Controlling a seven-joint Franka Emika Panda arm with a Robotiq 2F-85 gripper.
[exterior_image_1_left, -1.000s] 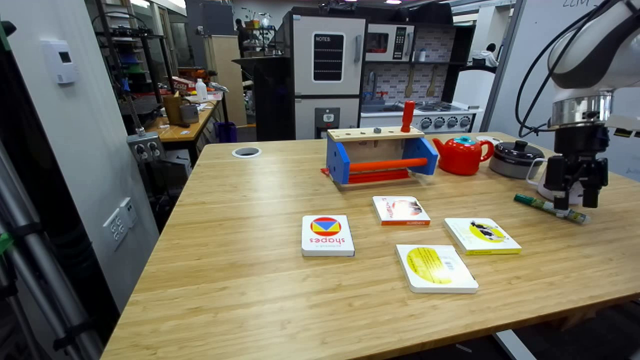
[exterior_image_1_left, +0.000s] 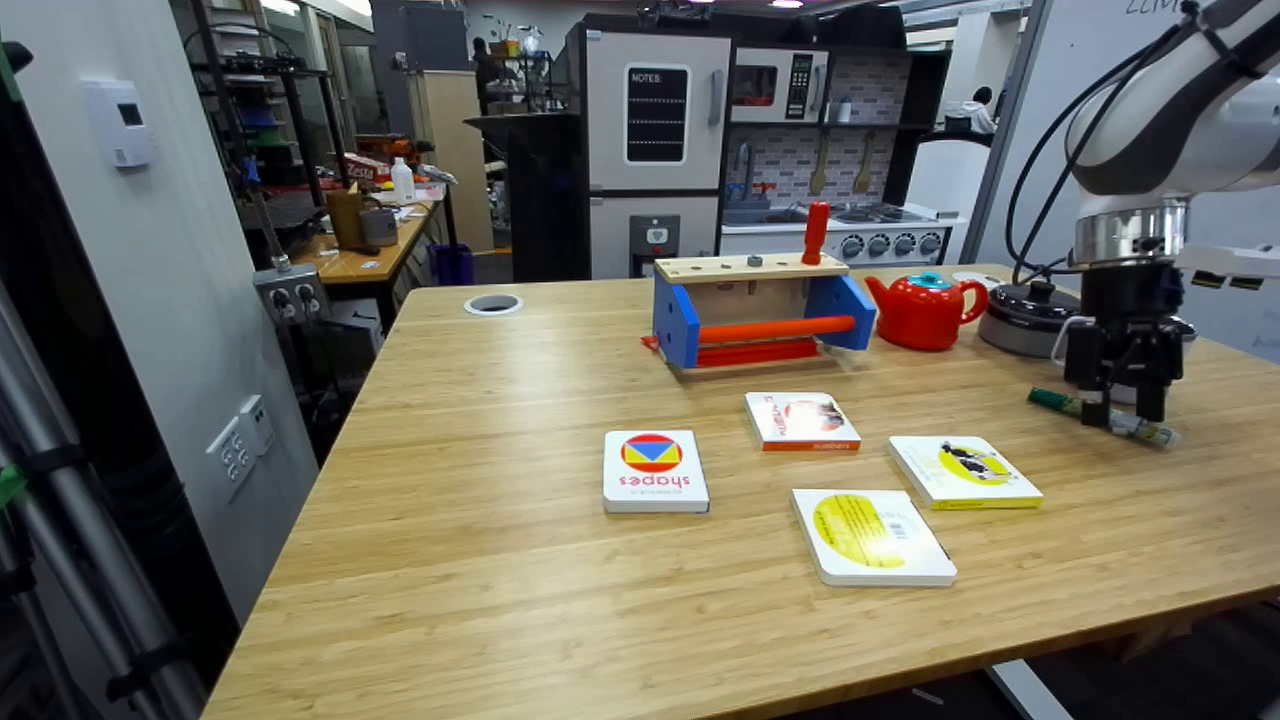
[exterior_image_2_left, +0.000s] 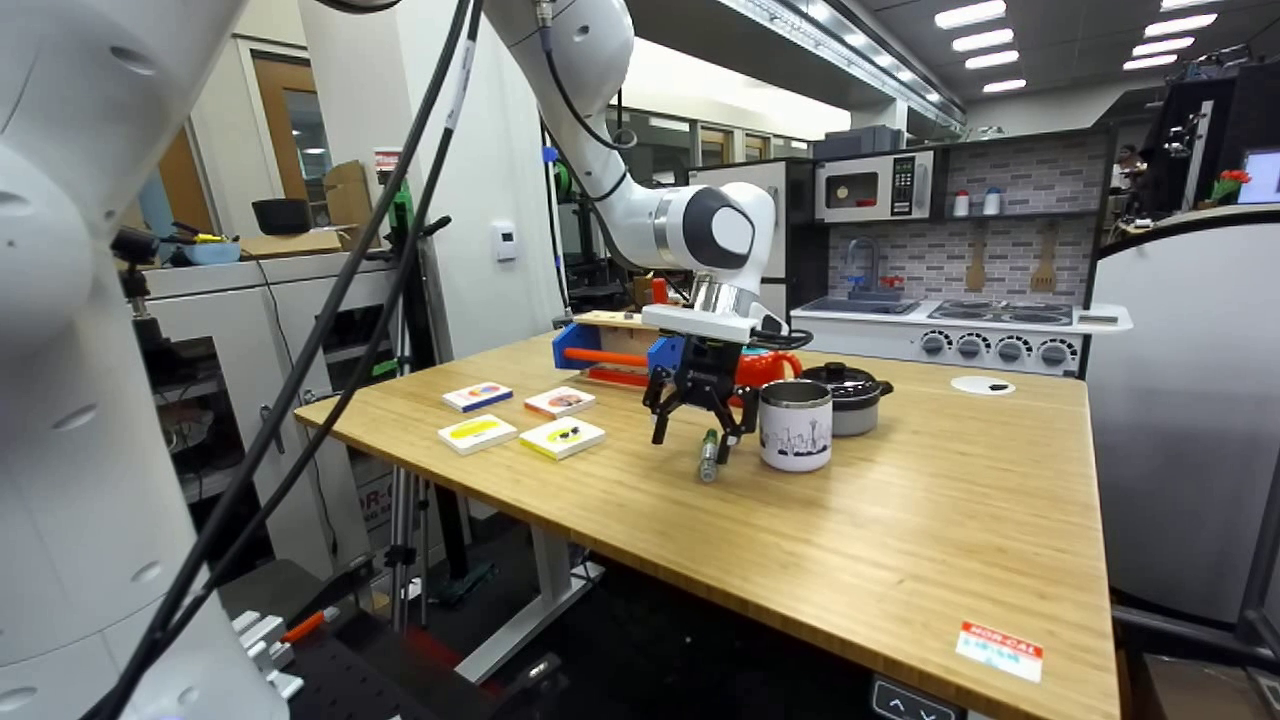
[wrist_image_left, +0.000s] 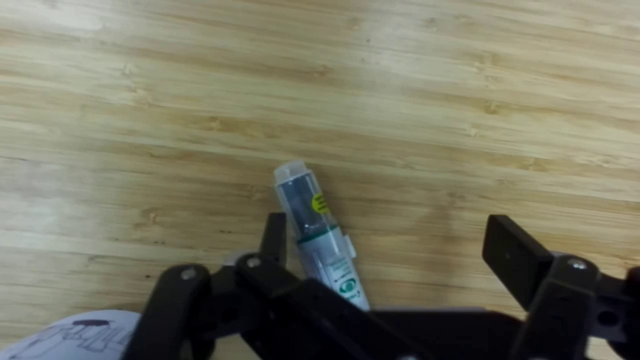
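A green marker with a clear end (wrist_image_left: 324, 259) lies on the table in the wrist view, close to the left finger, its lower part hidden behind the gripper. My gripper is open, its two fingers wide apart with bare wood towards the right one. In exterior view 1 the gripper (exterior_image_1_left: 1124, 414) points straight down at the marker (exterior_image_1_left: 1053, 401), one finger in front of it. From the other side, in exterior view 2, the marker (exterior_image_2_left: 709, 455) sits between the spread fingers, nearer the mug-side one. Whether a finger touches it I cannot tell.
Right beside the gripper stands a mug (exterior_image_2_left: 795, 425), with a lidded pot (exterior_image_2_left: 848, 400) behind it. A red teapot (exterior_image_1_left: 926, 312) and a toy workbench (exterior_image_1_left: 758, 314) are farther back. Several small books, one a shapes book (exterior_image_1_left: 655, 472), lie apart on the table. The front left is clear.
My gripper has shifted left in exterior view 1 and come slightly lower along the marker. It now covers the marker's middle and more of the mug. The marker has not visibly moved.
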